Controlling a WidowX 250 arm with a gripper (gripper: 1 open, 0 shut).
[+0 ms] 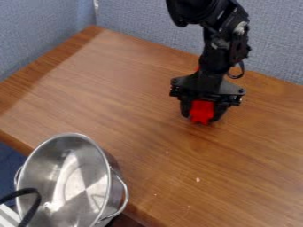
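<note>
My black gripper (204, 106) is low over the wooden table (95, 89) at the middle right, shut on a red object (201, 114) held between its fingers at table height. The object's exact shape is mostly hidden by the gripper.
A large silver pot (69, 180) with handles sits at the lower left by the table's edge, with a black cable over its rim. The left and front-right areas of the table are otherwise clear. Grey padded walls stand at the back.
</note>
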